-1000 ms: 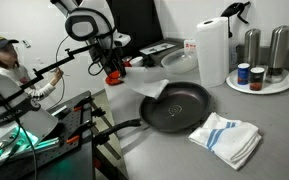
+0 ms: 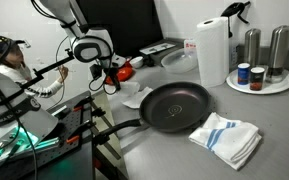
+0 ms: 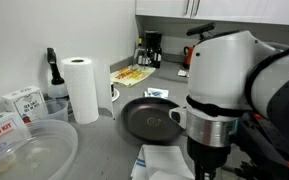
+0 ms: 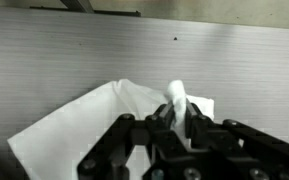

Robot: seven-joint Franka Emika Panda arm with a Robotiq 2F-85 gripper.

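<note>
A white cloth (image 2: 134, 96) with blue stripes lies on the counter to the left of the black frying pan (image 2: 174, 107), its left part reaching toward my gripper (image 2: 111, 84). In the wrist view the cloth (image 4: 89, 120) spreads over the grey surface, and a fold of it stands up between the black fingers. My gripper is shut on that fold, low over the counter. Exterior view 2 also has the cloth (image 3: 162, 160) in front of the pan (image 3: 152, 119), partly hidden by the arm.
A folded white towel with blue stripes (image 2: 224, 138) lies right of the pan. Behind stand a paper towel roll (image 2: 213, 52), a clear bowl (image 2: 179, 62) and a plate (image 2: 261, 87) with jars and shakers. The pan handle (image 2: 116, 131) points toward the counter's edge.
One second ago the cloth was held up, overlapping the pan's left side. My gripper has come down and left with it, and the cloth now lies lower, beside the pan.
</note>
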